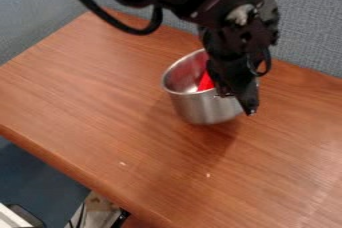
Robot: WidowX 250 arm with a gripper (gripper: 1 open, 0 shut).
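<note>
A steel pot point(193, 106) stands on the wooden table, with a red object point(206, 82) inside it. My black gripper point(241, 97) hangs over the pot's right side, low by its rim. Its fingers are dark and partly hide the pot, so I cannot tell whether they are open or shut, or whether they touch the red object.
The wooden table point(107, 102) is clear to the left and front of the pot. A grey padded wall point(299, 22) runs behind it. Cables and a pale item lie below the table's front left edge.
</note>
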